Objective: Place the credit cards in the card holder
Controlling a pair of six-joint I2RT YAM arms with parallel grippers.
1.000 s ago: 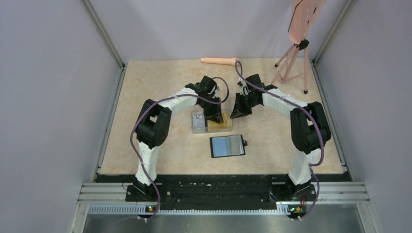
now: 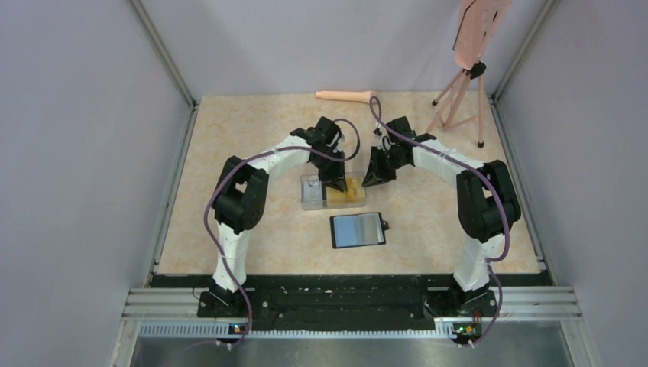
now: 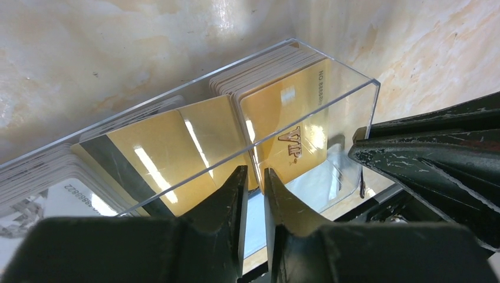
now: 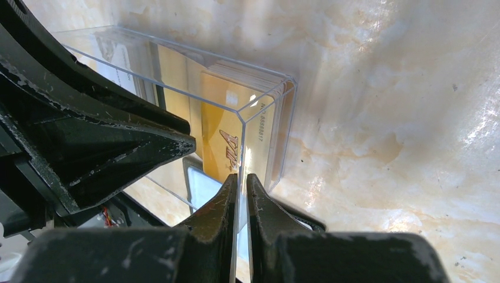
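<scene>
A clear box (image 2: pixel 312 206) holds several upright cards in sections: gold cards (image 3: pixel 283 121) marked VIP at its right end, white-silver cards (image 3: pixel 73 197) at its left. My left gripper points down at the gold cards, its fingers parted by a narrow gap with no card seen between them. At the box's right end, my right gripper is shut, and the thin clear wall edge runs between its fingertips. In front of the box, the card holder (image 2: pixel 358 230) lies spread open on the table, dark-rimmed with blue and grey inside.
A pinkish rolled object (image 2: pixel 344 96) lies at the table's back edge. On the back right stands a pink tripod (image 2: pixel 461 95). The table is bare to the left of the box and around the card holder.
My left gripper has shifted slightly leftward over the gold cards. The right arm, the box and the card holder look unmoved.
</scene>
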